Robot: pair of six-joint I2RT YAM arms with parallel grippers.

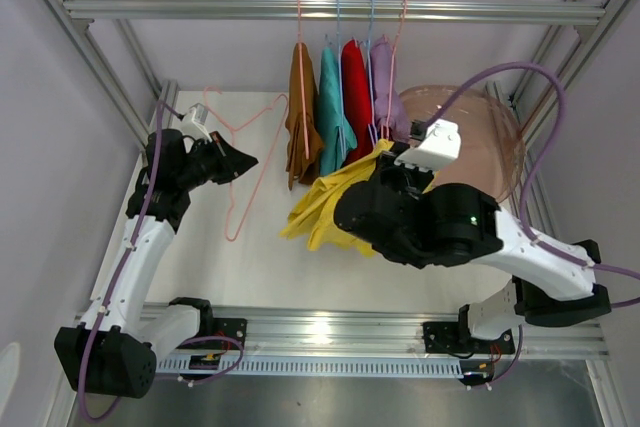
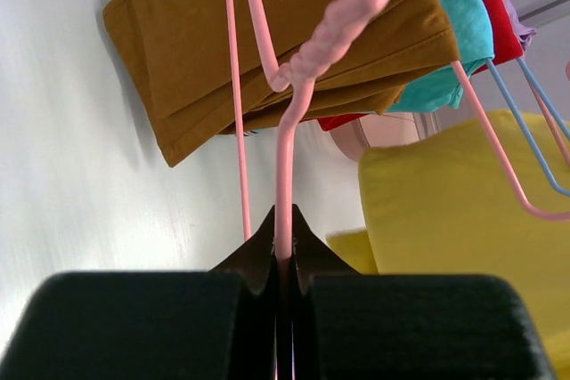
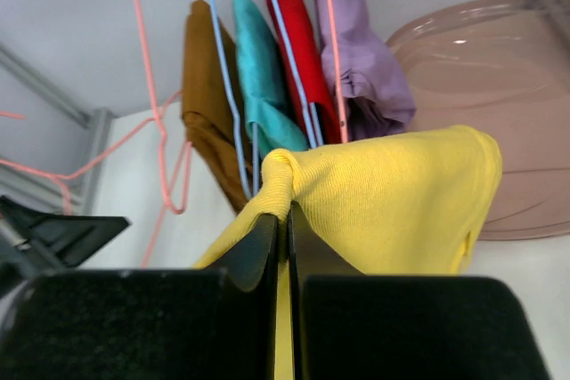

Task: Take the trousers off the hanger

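Note:
Yellow trousers (image 1: 330, 207) hang from my right gripper, which is shut on the cloth; in the top view that arm covers part of them. My left gripper is shut on a pink hanger (image 2: 298, 86), which carries no garment and is held upright at the left of the top view (image 1: 258, 177). The trousers also fill the right of the left wrist view (image 2: 445, 211), apart from that hanger.
Brown (image 1: 302, 117), teal (image 1: 330, 112), red (image 1: 352, 97) and purple (image 1: 390, 87) garments hang on hangers from the rail (image 1: 200, 9). A pinkish tray (image 1: 475, 147) is at the right. The pale floor is clear at front centre.

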